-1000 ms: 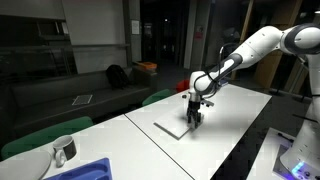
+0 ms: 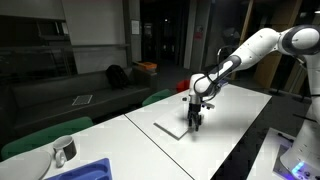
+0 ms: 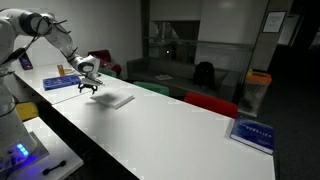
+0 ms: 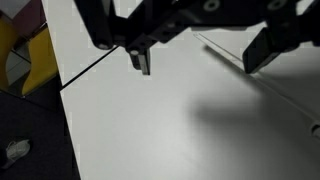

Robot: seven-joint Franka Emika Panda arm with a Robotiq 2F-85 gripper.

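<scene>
My gripper is open, its two dark fingers wide apart with nothing held between them. A thin flat board (image 2: pixel 174 128) with a pale top and a darker edge lies on the white table. In exterior view 1 the gripper (image 2: pixel 195 123) points down near the board's right end. From exterior view 2, the gripper (image 3: pixel 87 87) hangs by the board's far left side, and the pale board (image 3: pixel 112 101) lies flat. Under the fingers, the wrist view shows bare white table and a narrow raised edge (image 4: pixel 238 64) near the right finger.
A grey mug (image 2: pixel 66 149), a blue tray (image 2: pixel 86 171) and a pale round plate (image 2: pixel 28 165) occupy the table's left end. A blue book lies at the table's right end. Chairs stand along the far edge. The table's middle is clear.
My arm has shifted only very slightly near the board. The board, mug and tray stay where they were.
</scene>
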